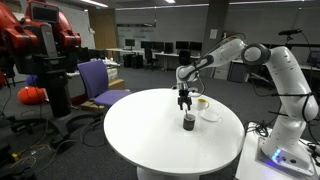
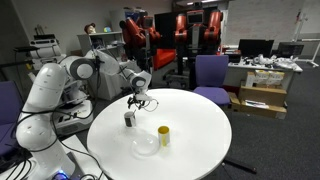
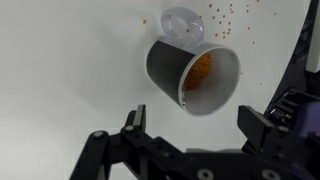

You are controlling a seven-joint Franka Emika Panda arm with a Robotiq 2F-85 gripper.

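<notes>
A dark cup (image 3: 170,65) with a white inside takes up the middle of the wrist view, and orange contents (image 3: 198,71) show within it. From outside, the same cup (image 1: 188,122) stands on the white round table (image 1: 140,130); it also shows in exterior view 2 as a cup (image 2: 130,118). My gripper is open, its fingers wide apart, with nothing held between them. In exterior view 1 the gripper (image 1: 184,103) hangs just above the cup, slightly toward its far side.
Beside the cup is a small clear container (image 3: 183,26), with orange bits (image 3: 222,20) scattered nearby. A yellow cup (image 2: 163,136) and a clear plate (image 2: 145,145) also stand on the table. In exterior view 1, the table's left part is bare.
</notes>
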